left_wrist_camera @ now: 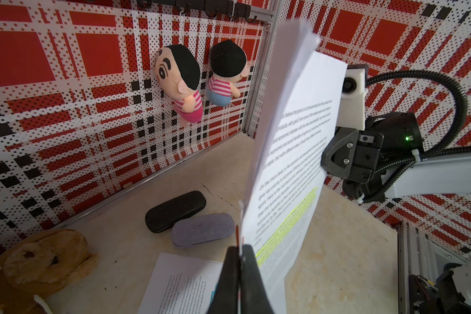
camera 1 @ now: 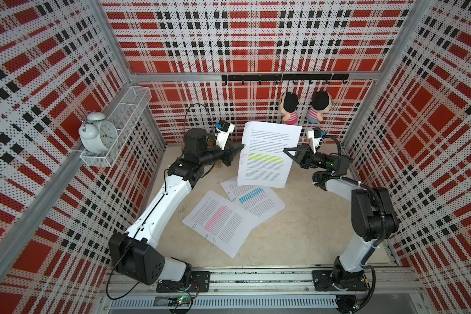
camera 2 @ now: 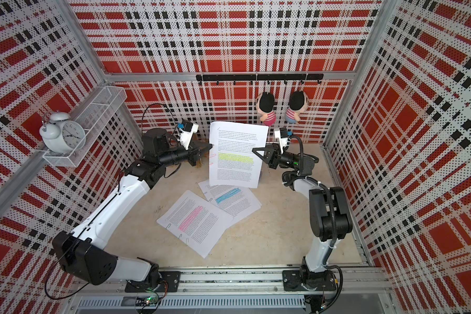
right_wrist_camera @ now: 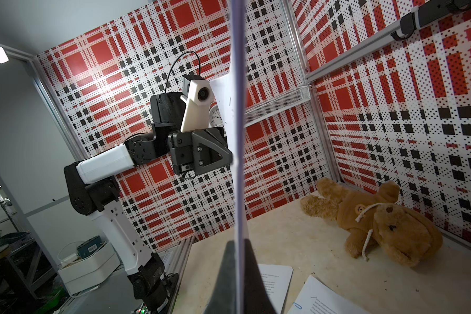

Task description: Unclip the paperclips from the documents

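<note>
A document with a yellow highlight stands upright above the table. My right gripper is shut on its right edge; in the right wrist view the sheet's edge runs between the fingers. My left gripper is shut at the left edge, where red paperclips show. In the left wrist view a thin red clip stands right at the fingertips; whether it is pinched I cannot tell. On the table lie a blue-highlighted document and a pink-highlighted document with several paperclips along its edge.
Two glasses cases and a brown plush toy lie at the back. Dolls hang on the back wall. An alarm clock sits in the left wire basket. The table's front right is clear.
</note>
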